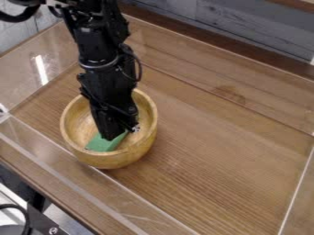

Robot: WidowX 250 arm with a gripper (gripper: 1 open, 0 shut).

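My black gripper (120, 121) reaches down from the top left into a round tan wooden bowl (113, 158) on the front left of the table. A green object (105, 142) lies on the bowl's floor, just below and left of the fingertips and partly hidden by them. The fingers look close together; whether anything is between them is hard to make out.
Bare wooden table (227, 156) fills the right and back, with free room there. A grey wooden wall (233, 32) stands behind it. Dark cables lie past the table's edge at the lower left.
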